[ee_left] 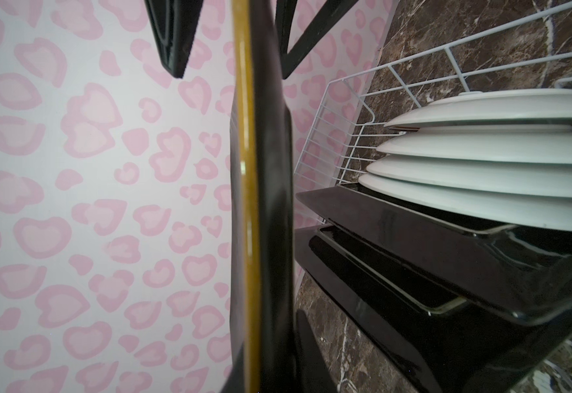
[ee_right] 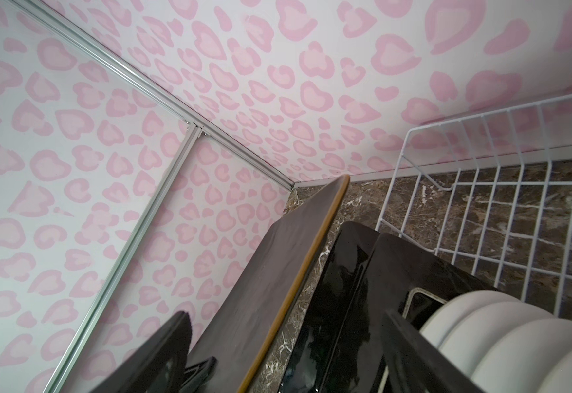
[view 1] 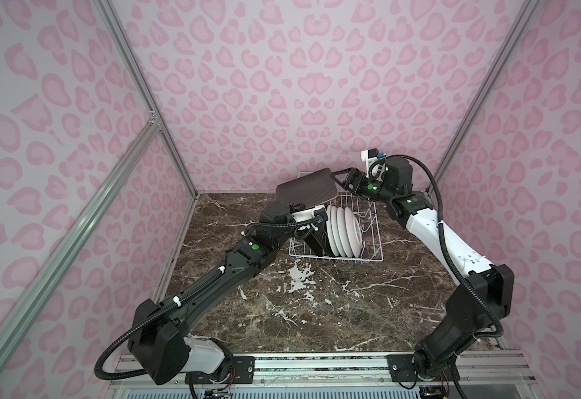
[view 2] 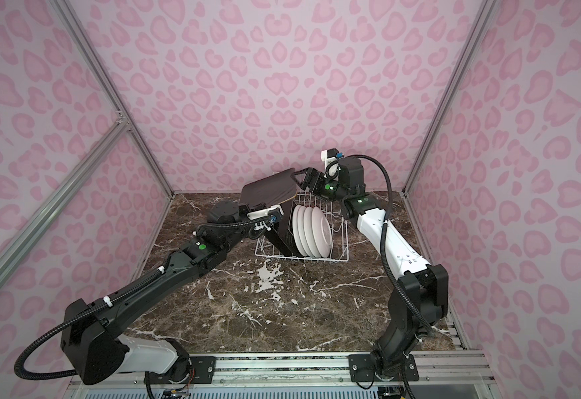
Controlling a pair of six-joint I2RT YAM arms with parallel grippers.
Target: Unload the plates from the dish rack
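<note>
A dark rectangular plate [view 1: 307, 186] is held tilted above the rack by my left gripper, shut on its edge. My right gripper [view 1: 340, 177] is at the plate's raised right end, fingers apart; I cannot tell whether it touches. In the wire dish rack [view 1: 370, 258] stand several white plates [view 1: 343, 232] and, left of them, dark square plates [ee_right: 397, 275], seen closely in both wrist views.
The marble counter [view 1: 283, 299] is clear in front of the rack and at both sides. Pink-patterned walls and metal rails enclose the space.
</note>
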